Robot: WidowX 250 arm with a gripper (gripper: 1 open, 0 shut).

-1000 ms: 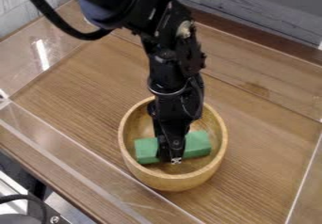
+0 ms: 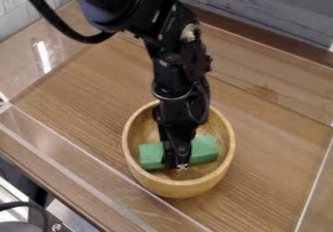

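Note:
My black gripper (image 2: pixel 177 154) reaches down into a round wooden bowl (image 2: pixel 221 168) in the lower middle of the camera view. Inside the bowl lies a green block (image 2: pixel 202 149). The fingers are shut on the block around its middle, hiding part of it. The block rests low in the bowl.
The bowl stands on a wooden table (image 2: pixel 92 80), with bare surface to the left and right. A pale panelled wall (image 2: pixel 260 17) runs along the back. The table's front edge crosses the lower left, with a dark cable beside it.
The arm's upper part has shifted slightly; the bowl and green block look almost unmoved.

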